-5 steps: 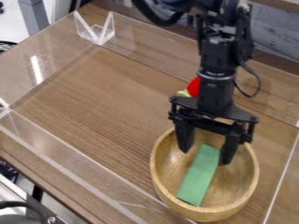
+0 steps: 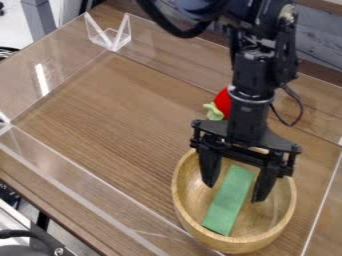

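Note:
My black gripper (image 2: 238,168) hangs open over a round wooden bowl (image 2: 255,237), its two fingers pointing down into it on either side of a green rectangular block (image 2: 226,206) that lies in the bowl. Whether either finger touches the block or the bowl is unclear. Behind the arm, a red object with a pale green part (image 2: 222,102) rests on the table, partly hidden by the arm.
The wooden table (image 2: 114,110) is clear across its left and middle. A clear plastic piece (image 2: 110,32) stands at the back left. A grey board runs along the back right. Cables lie beyond the table's left edge.
The arm and gripper have shifted slightly and changed angle over the bowl, uncovering more of the red object than a second ago. The bowl and green block look unmoved.

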